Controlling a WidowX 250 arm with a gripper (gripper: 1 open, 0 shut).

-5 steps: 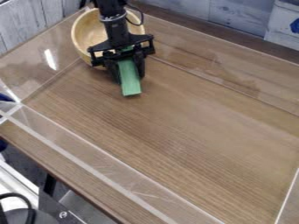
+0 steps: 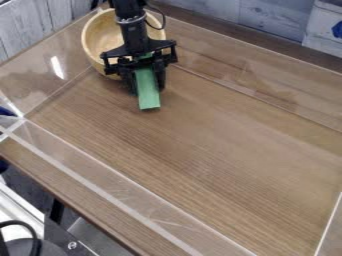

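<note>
My black gripper [image 2: 146, 68] hangs at the upper middle of the camera view, shut on a green object [image 2: 148, 93] that points down toward the wooden table [image 2: 201, 165]. Behind the gripper sits a round light-wood bowl [image 2: 99, 33], partly hidden by the arm. Whether the green object touches the table I cannot tell.
The table is clear to the right and in the front. Its left edge has some blue and white items at the side, and a dark cable [image 2: 19, 225] lies at the lower left.
The gripper and green object have shifted very slightly; otherwise the scene looks the same.
</note>
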